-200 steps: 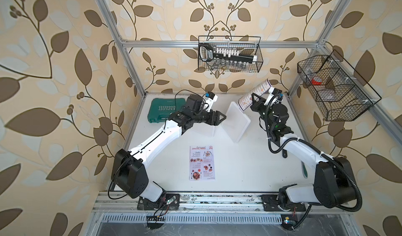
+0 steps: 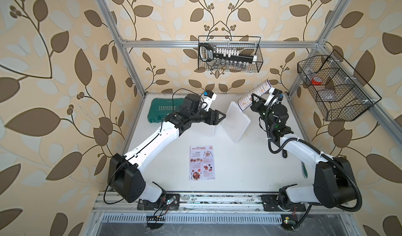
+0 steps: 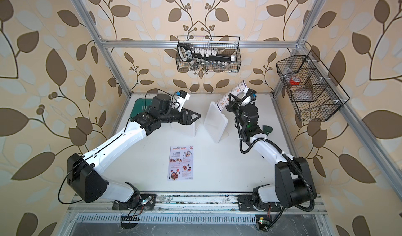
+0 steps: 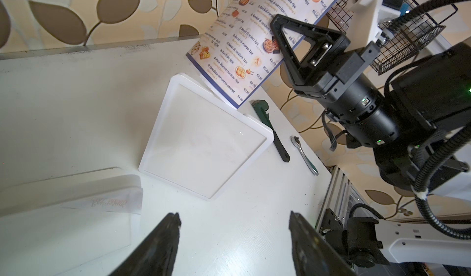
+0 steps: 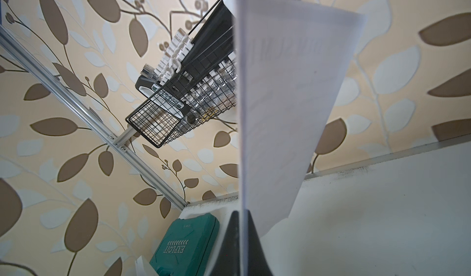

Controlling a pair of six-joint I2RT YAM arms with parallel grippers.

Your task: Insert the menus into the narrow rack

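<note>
A printed menu (image 4: 245,45) is pinched along one edge by my right gripper, its fingers shut on the sheet. In the left wrist view its lower corner overlaps the top edge of a tilted white holder (image 4: 206,138); whether it sits in the slot, I cannot tell. My left gripper is open and empty, left of that holder in the top left view. A second white holder (image 4: 68,222) stands partly behind the left gripper from above, faint red lettering showing through it. Another menu (image 2: 201,162) lies flat, face up, toward the table's front.
A green case (image 2: 165,109) lies at the back left. Dark-green and silver tools (image 4: 267,124) rest on the right side. Wire baskets (image 2: 230,55) hang on the back and right walls. The front right of the table is clear except for the tools near its right edge.
The left arm's lower links have shifted slightly left, its gripper staying at nearly the same spot. The right arm, held menu and tilted holder look almost unmoved.
</note>
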